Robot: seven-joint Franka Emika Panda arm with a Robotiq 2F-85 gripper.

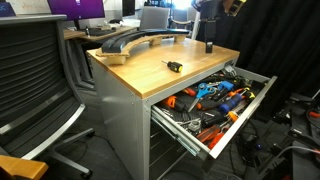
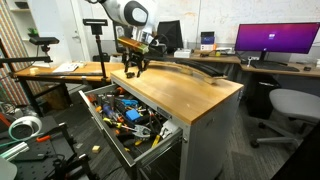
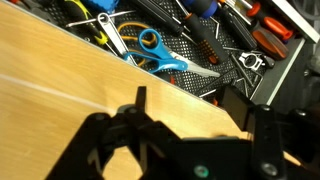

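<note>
My gripper (image 1: 209, 46) hangs above the back right part of the wooden tabletop (image 1: 150, 75). In the wrist view, the gripper's fingers (image 3: 140, 98) stand apart with the tabletop, the drawer's edge and the drawer's tools visible between and beyond them. A small black and yellow tool (image 1: 175, 66) lies on the tabletop. Below the top, an open drawer (image 1: 213, 152) holds hand tools, among them blue-handled scissors (image 3: 151, 44) and several screwdrivers (image 3: 270, 42).
A curved wooden piece (image 1: 130, 48) lies along the back of the top. An office chair (image 1: 40, 95) stands to the left in exterior view 1. Much of the tabletop's middle is bare. In exterior view 2 a desk with a monitor stands behind the bench.
</note>
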